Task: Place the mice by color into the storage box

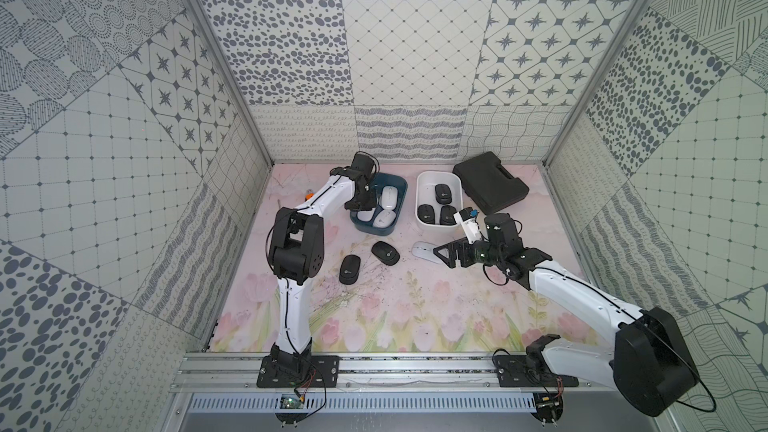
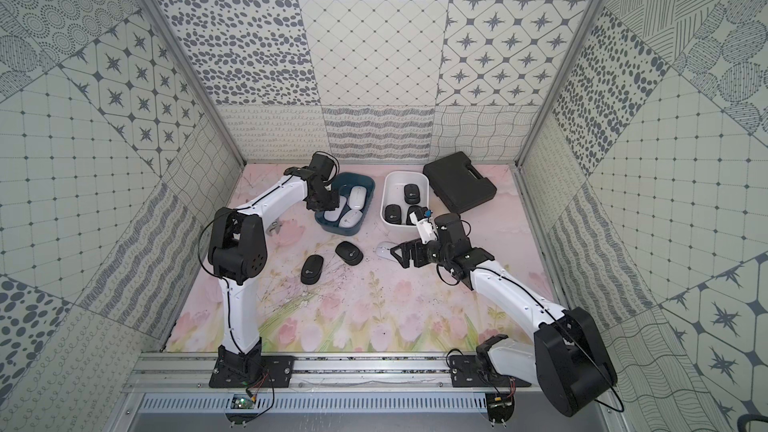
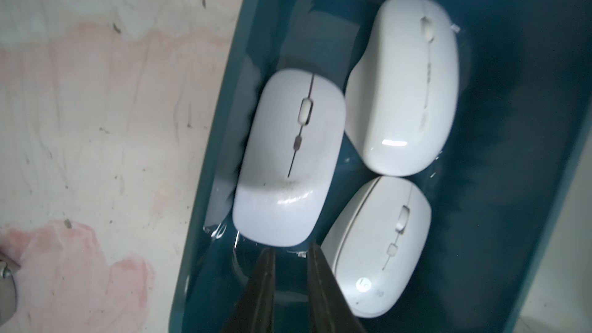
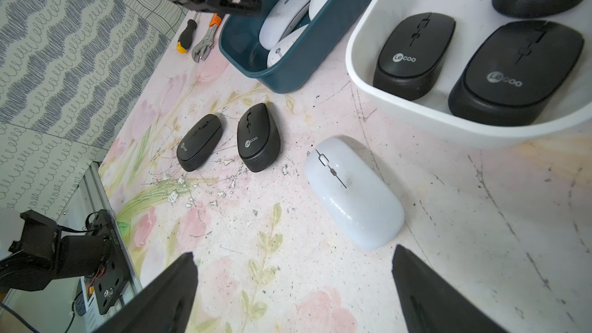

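Three white mice lie in the dark blue box [image 3: 481,240]: a left mouse [image 3: 289,154], an upper-right mouse [image 3: 416,86] and a lower mouse [image 3: 385,246]. Over this box hovers my left gripper, a narrow empty gap between its fingers. One more white mouse [image 4: 357,194] rests on the table before the white box [image 4: 425,111]. My right gripper is wide open just short of it, holding nothing. Several black mice sit in the white box. On the table are two more, a black mouse [image 1: 349,269] and another black mouse [image 1: 385,253].
A black case [image 1: 490,182] stands at the back right, close to the white box. Left of the blue box lie a screwdriver [image 4: 187,37] and an orange-handled wrench [image 4: 208,40]. The front of the table is clear.
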